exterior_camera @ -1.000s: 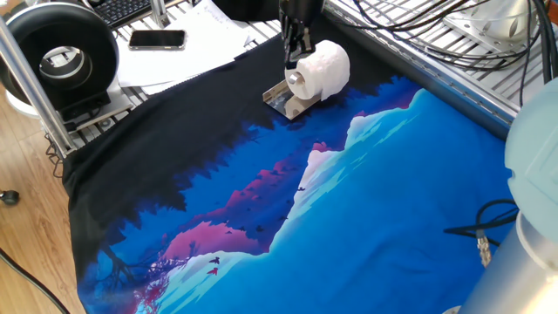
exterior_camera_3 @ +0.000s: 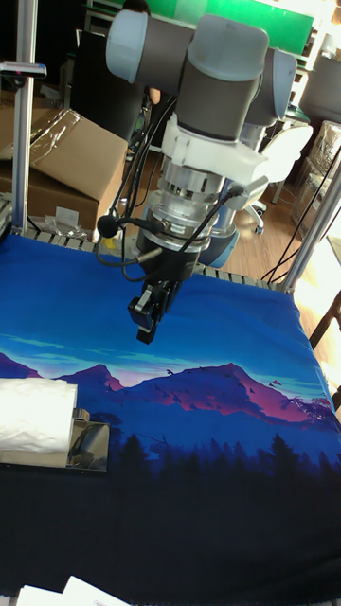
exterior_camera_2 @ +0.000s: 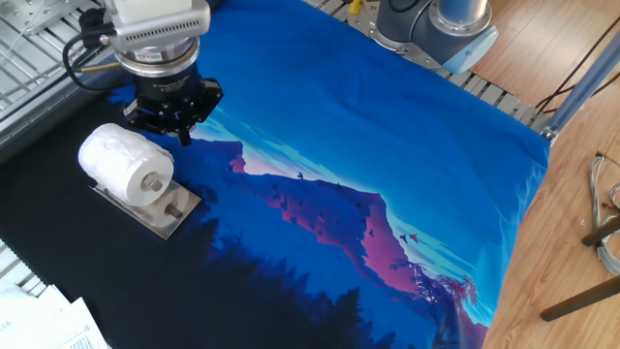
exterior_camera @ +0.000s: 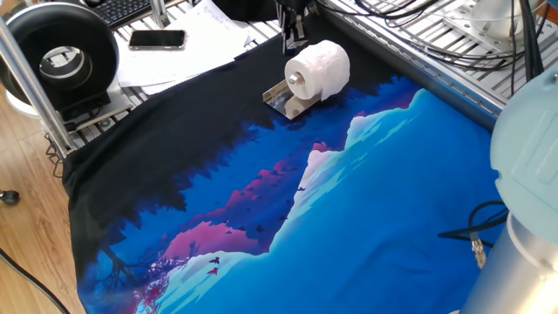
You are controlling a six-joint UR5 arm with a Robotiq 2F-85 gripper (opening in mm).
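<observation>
A white paper roll [exterior_camera: 323, 70] lies on its side on a metal holder [exterior_camera: 281, 99], with the end of a rod showing at its core. In exterior view 2 the roll [exterior_camera_2: 124, 163] and the holder plate [exterior_camera_2: 172, 210] rest on the dark part of the cloth. My black gripper [exterior_camera_2: 184, 134] points down, apart from the roll and on its robot-base side. Exterior view 3 shows the gripper [exterior_camera_3: 144, 325] above the blue cloth, with the roll [exterior_camera_3: 36, 414] at lower left. No object shows in its fingers; how far apart they stand is unclear.
A printed mountain cloth [exterior_camera: 392, 209] covers the table, and its broad middle is clear. Papers [exterior_camera: 187, 48], a phone [exterior_camera: 157, 39] and a black ring-shaped object [exterior_camera: 61, 61] lie beyond its edge. Cables [exterior_camera: 418, 48] run along the metal frame near the arm.
In exterior view 1 the gripper has risen slightly in the picture, away from the roll's near end. The blue arm cover at right has shifted left. Roll and holder have stayed put.
</observation>
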